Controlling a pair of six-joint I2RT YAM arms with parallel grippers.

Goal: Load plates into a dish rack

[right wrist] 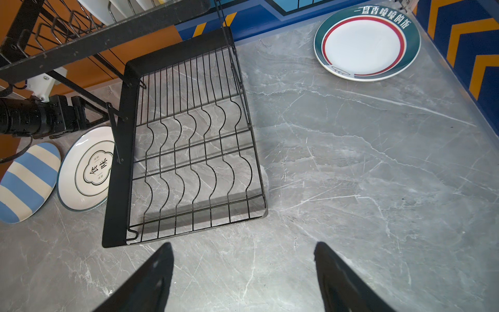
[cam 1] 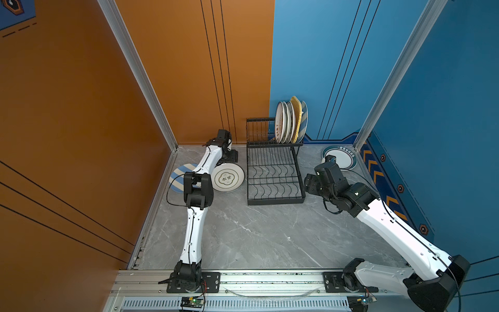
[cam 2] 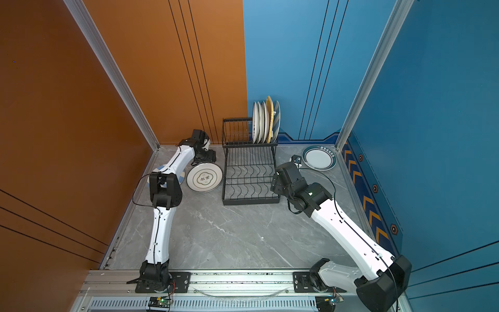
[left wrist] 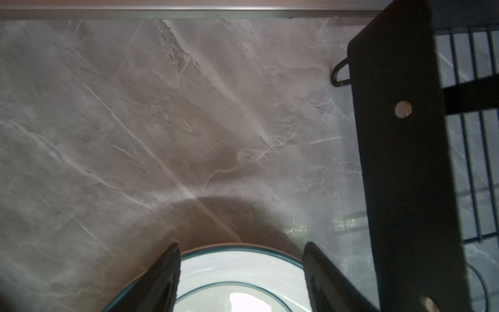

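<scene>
A black two-tier dish rack (cam 1: 274, 201) stands at the back centre, with several upright plates (cam 1: 284, 122) in its upper tier at the right. A white patterned plate (cam 1: 226, 177) lies left of it, beside a blue-striped plate (right wrist: 27, 182). My left gripper is low over the white plate, beside the rack's side; its fingers stand apart with the plate's rim visible between them. My right gripper stands open above the table at the right of the rack, nothing between its fingers.
A teal-rimmed plate (cam 2: 319, 157) lies at the back right corner. The front of the marble table (cam 2: 228, 239) is clear. Walls border the table at the back and sides.
</scene>
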